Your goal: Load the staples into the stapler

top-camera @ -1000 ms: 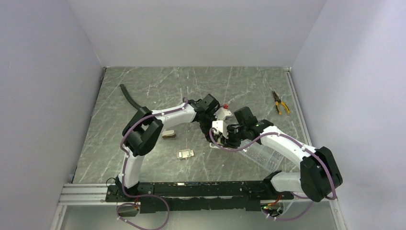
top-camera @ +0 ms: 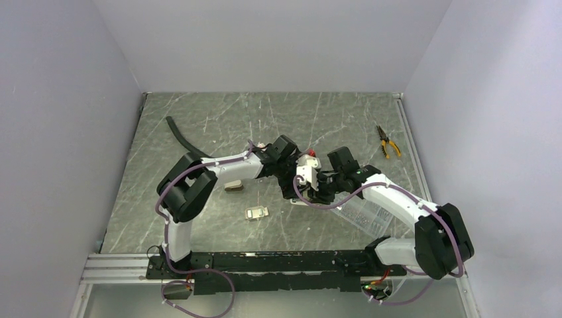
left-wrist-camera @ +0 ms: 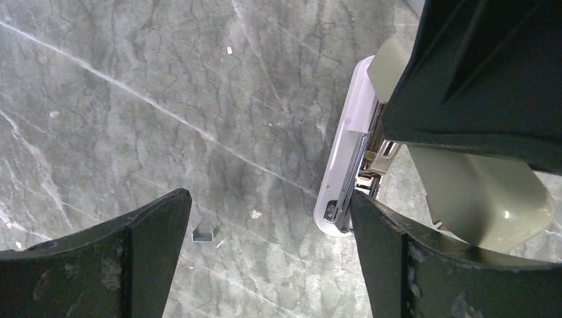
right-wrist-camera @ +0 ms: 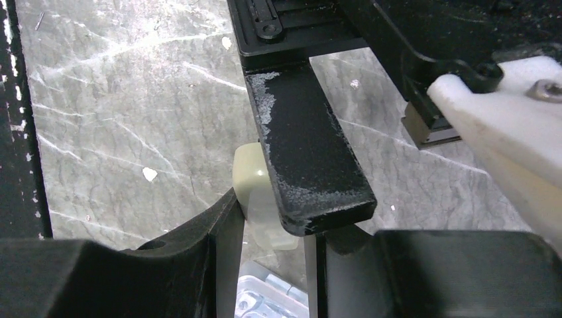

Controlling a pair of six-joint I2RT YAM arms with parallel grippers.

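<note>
In the left wrist view the stapler stands opened on the table, with its pale lavender base [left-wrist-camera: 344, 152] and metal magazine [left-wrist-camera: 371, 165] showing. Its cream cover [left-wrist-camera: 484, 192] is at the right, partly behind a black finger of my right gripper. My left gripper is open, its right fingertip over the magazine end and nothing visibly held. A small metallic piece, perhaps staples [left-wrist-camera: 204, 235], lies on the table between its fingers. In the right wrist view my right gripper is shut on the stapler's cream part [right-wrist-camera: 262, 199]; a black left-gripper finger [right-wrist-camera: 311, 146] hides some of it.
Beside the right arm lies a clear plastic tray [top-camera: 364, 215]. Pliers [top-camera: 388, 142] are at the far right, a small pale box [top-camera: 256, 212] at front left, a dark-sided block [top-camera: 233, 186] behind it, and a black tube [top-camera: 180, 134] at back left. The table's back middle is clear.
The left arm and its gripper have shifted slightly left and toward the front. My right arm is nearly still, its gripper moved only a touch.
</note>
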